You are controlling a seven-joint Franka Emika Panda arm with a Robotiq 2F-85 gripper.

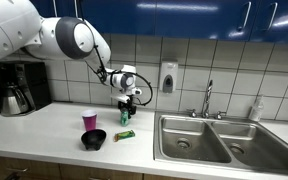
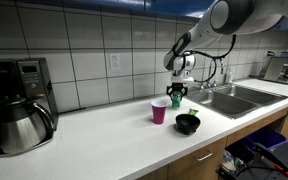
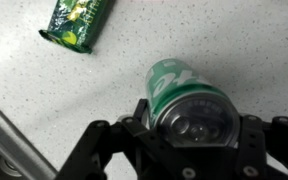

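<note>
A green and white can stands between the fingers of my gripper in the wrist view, its silver top toward the camera. The fingers are shut on its upper part. In exterior view 1 the can shows below the gripper, at the back of the counter left of the sink. Exterior view 2 shows the can beneath the arm. Whether its base touches the counter I cannot tell.
A green packet lies close by in front of the can. A magenta cup and a black bowl stand to the left. The tiled wall is behind, and a coffee maker stands on the far-left counter, which is otherwise clear.
</note>
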